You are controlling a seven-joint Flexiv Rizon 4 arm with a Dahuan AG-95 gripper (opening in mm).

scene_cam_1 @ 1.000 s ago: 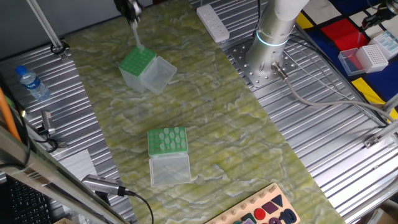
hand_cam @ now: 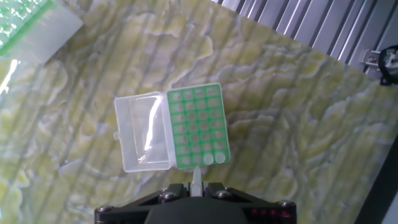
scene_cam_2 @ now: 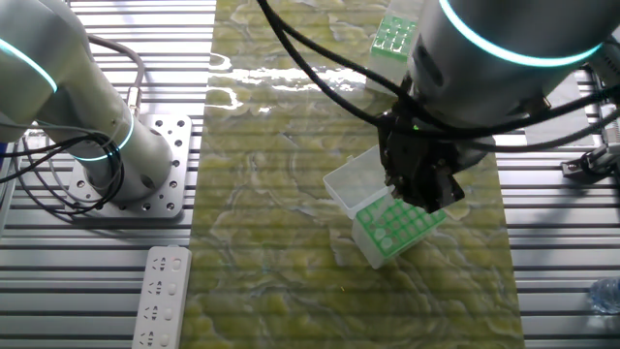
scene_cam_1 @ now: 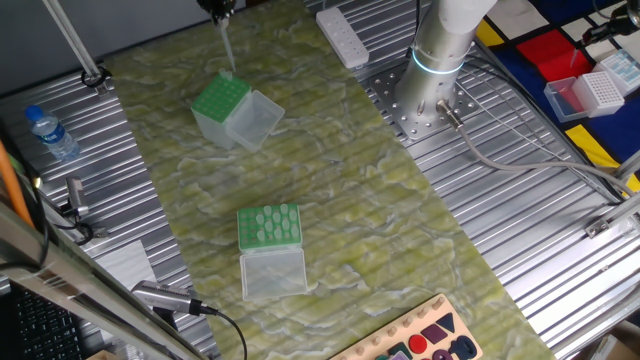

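Observation:
My gripper is shut on a slim translucent pipette tip (hand_cam: 197, 177). In exterior view 1 this tip (scene_cam_1: 228, 48) hangs nearly upright above the far edge of a tip box (scene_cam_1: 222, 97) with a green rack and its clear lid swung open. From the wrist, the green rack (hand_cam: 198, 118) lies just ahead of the held tip, its holes mostly empty. Two tips (hand_cam: 214, 158) sit side by side in its near corner row. Whether the held tip touches the box is hard to tell.
A second open box (scene_cam_1: 270, 228), with several tips standing in its green rack, rests mid-mat. A wooden shape board (scene_cam_1: 410, 335) lies at the front edge, a power strip (scene_cam_1: 342, 38) by the arm base, a water bottle (scene_cam_1: 52, 133) off the mat. Mat between the boxes is clear.
In exterior view 1, the gripper and its held tip have shifted a little to the right and slightly upward along the box's far edge. Both boxes stay where they were.

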